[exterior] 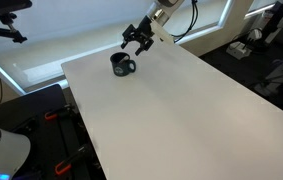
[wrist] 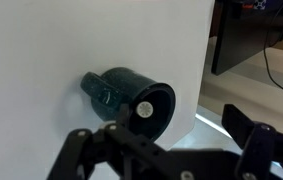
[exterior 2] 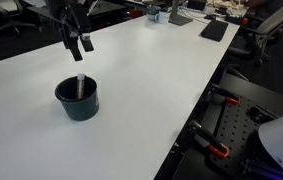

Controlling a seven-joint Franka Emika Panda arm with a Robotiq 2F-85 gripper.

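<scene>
A dark, speckled mug (exterior: pixel 120 66) stands upright near the far left corner of the white table. A pale, stick-like thing (exterior 2: pixel 80 84) rises from inside it, its round light end (wrist: pixel 145 109) facing the camera in the wrist view. My gripper (exterior: pixel 131 49) is just above and beside the mug, fingers spread and nothing between them. In the second exterior view the gripper (exterior 2: pixel 80 50) hangs behind the mug, apart from it. Seen from the wrist, the mug's handle points up and left, and part of the mug is hidden behind the gripper.
The white table (exterior: pixel 181 110) is bare across its middle and right. Its edge lies close beside the mug. Other equipment (exterior 2: pixel 151 12) sits at the back of the table, with a black chair-like object (exterior 2: pixel 256 20) beyond its side.
</scene>
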